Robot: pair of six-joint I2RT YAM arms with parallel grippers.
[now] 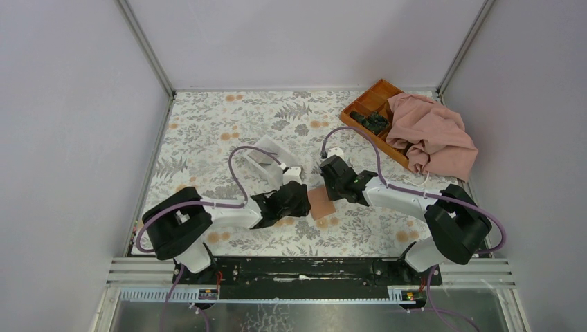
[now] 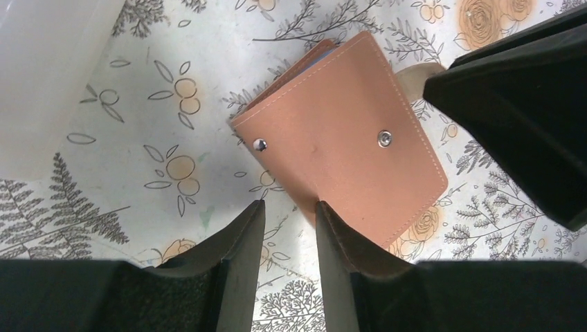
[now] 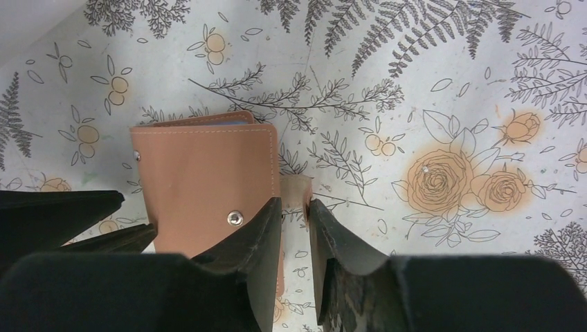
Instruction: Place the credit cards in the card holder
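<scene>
The tan leather card holder lies on the patterned table between my two grippers. In the left wrist view the holder shows two metal snaps and a slightly parted top edge with a bluish sliver inside. My left gripper is open at its lower left edge, with bare table showing between the fingers. A small strap sticks out from the holder's other side. My right gripper stands part open around that strap, whose end is by the right-hand fingertip. No separate credit card can be made out.
A white box stands just behind the left gripper. At the back right is a wooden tray with a dark object and a pink cloth. The table's back left is clear.
</scene>
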